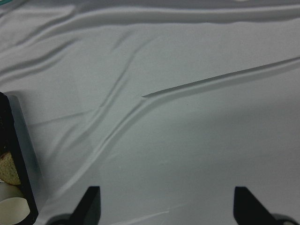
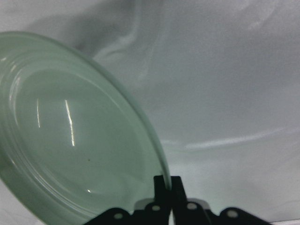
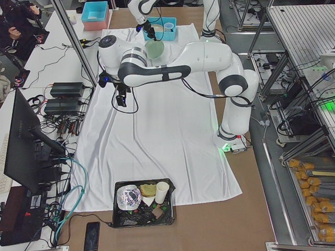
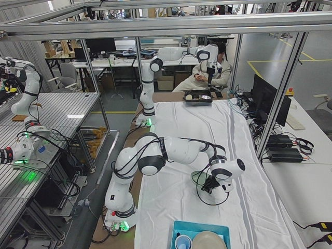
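A pale green plate [image 3: 155, 48] [image 2: 79, 126] fills much of the right wrist view. My right gripper [image 4: 209, 188] is shut on its rim, the fingertips meeting at the edge. My left gripper [image 3: 121, 99] hangs open above the white cloth at the far side from it, with nothing between its fingers. A black tray [image 3: 144, 219] [image 4: 197, 102] holds a foil-covered item, yellowish food and a white cup.
A blue bin [image 4: 201, 228] with a cup and a beige dish stands at the opposite end of the cloth from the tray. The cloth's middle [image 3: 157, 141] is clear. A monitor and cables line one side.
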